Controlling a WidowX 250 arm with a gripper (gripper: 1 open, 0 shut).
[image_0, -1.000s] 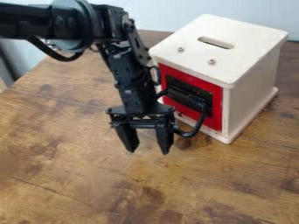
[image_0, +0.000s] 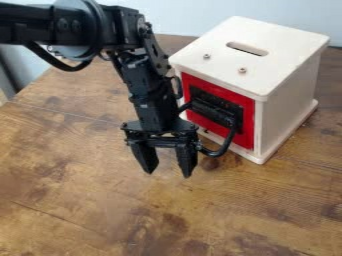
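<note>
My black gripper (image_0: 166, 160) points down over the wooden table, in front and to the left of a pale wooden box (image_0: 290, 95). Its two fingers stand apart with nothing visible between them. The box has a slot on top, two small fittings near the top front edge, and a red front panel (image_0: 203, 82) with a black part on it, partly hidden behind my arm and its cable.
The wooden table (image_0: 107, 210) is clear in the foreground and to the left. A pale wall or floor shows beyond its back edge.
</note>
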